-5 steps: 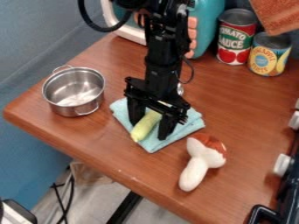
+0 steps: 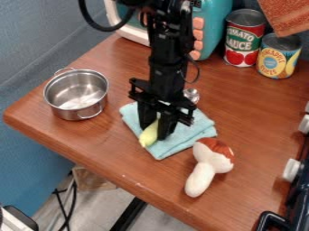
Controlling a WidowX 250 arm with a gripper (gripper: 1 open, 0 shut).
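Observation:
My black gripper [image 2: 163,113] is lowered over a folded light-blue cloth [image 2: 187,133] in the middle of the wooden table. A pale yellow elongated object [image 2: 148,135] lies on the cloth beneath the gripper, partly hidden by it; whether the fingers are closed on it cannot be told. A white mushroom toy with a brown-and-white cap [image 2: 205,169] lies just right of and in front of the cloth.
A steel pot [image 2: 76,103] stands at the left. Two cans, red [image 2: 243,45] and yellow [image 2: 277,61], stand at the back right by a turquoise object [image 2: 211,20]. A black appliance [image 2: 290,194] lines the right edge.
Since a second ago the gripper's fingers have moved closer together around the yellow object.

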